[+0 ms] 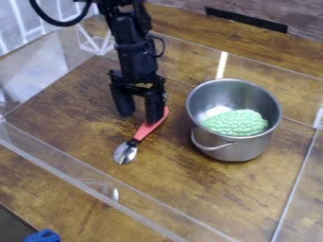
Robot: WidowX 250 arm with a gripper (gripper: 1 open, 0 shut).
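A black robot arm reaches down from the top of the view, its gripper [136, 109] low over the table at the upper end of a red-handled utensil [151, 127]. The utensil lies diagonally, its silver end toward the lower left. Whether the fingers are open or closed around the handle is hard to tell. A silver pot [255, 142] stands to the right, holding a pale green bumpy object [235, 121].
The wooden table [63, 123] is clear to the left of the gripper and below the utensil. Clear panel edges run along the left and right. A blue object [42, 235] sits at the bottom left corner.
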